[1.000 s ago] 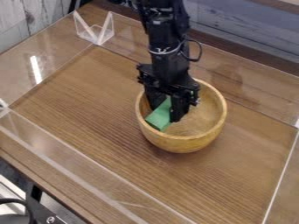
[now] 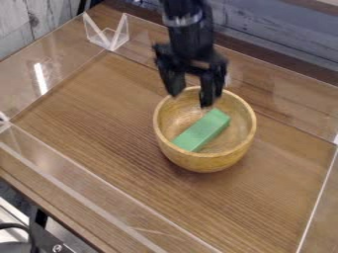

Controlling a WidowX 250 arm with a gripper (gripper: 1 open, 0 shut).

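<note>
A yellow bowl (image 2: 173, 140) sits on the wooden table (image 2: 93, 158), right of centre. In it lies a green oblong object (image 2: 203, 128), tilted diagonally toward the bowl's right part. The dark robot gripper (image 2: 188, 85) is over the back of the bowl, above and behind the green object and apart from it. It is blurred, but its fingers look spread, with nothing visible between them.
A clear plastic item (image 2: 109, 36) stands at the back left near the table edge, and another is partly visible at the far left. A black cable lies at the bottom left corner. The table's left and front areas are clear.
The gripper has risen up and back, out of the bowl and away from the green object, which now lies fully visible and further right in the bowl.
</note>
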